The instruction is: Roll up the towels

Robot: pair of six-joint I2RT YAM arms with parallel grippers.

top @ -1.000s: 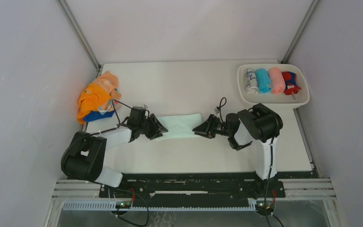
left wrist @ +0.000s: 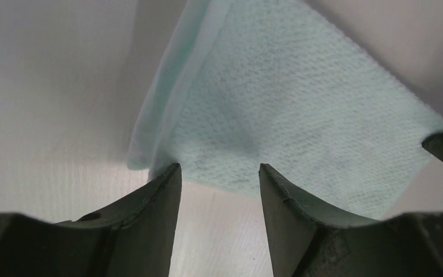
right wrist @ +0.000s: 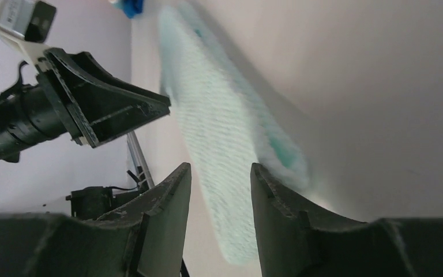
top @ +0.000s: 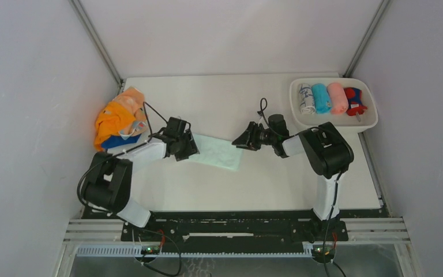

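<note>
A pale mint towel (top: 216,153), folded into a flat rectangle, lies slightly askew at the table's middle, between my two grippers. Its layered edge (left wrist: 167,92) shows in the left wrist view. At the towel's left end, my left gripper (top: 192,151) stands open; its fingertips overlap the towel's near edge in its own view. My right gripper (top: 236,143) is by the upper right corner. The right wrist view shows its fingers (right wrist: 179,196) apart, with towel visible behind the gap and nothing clamped. Exact contact with the cloth cannot be told.
At the back right, a white bin (top: 334,120) holds several rolled towels, among them a blue roll (top: 321,98) and a pink roll (top: 338,98). An orange towel pile (top: 115,120) lies at the left edge. The table's back and front middle are clear.
The towel lay level a second ago; its right end now sits lower and farther left. My right gripper has moved up and left. My left gripper shifted slightly toward the table's back.
</note>
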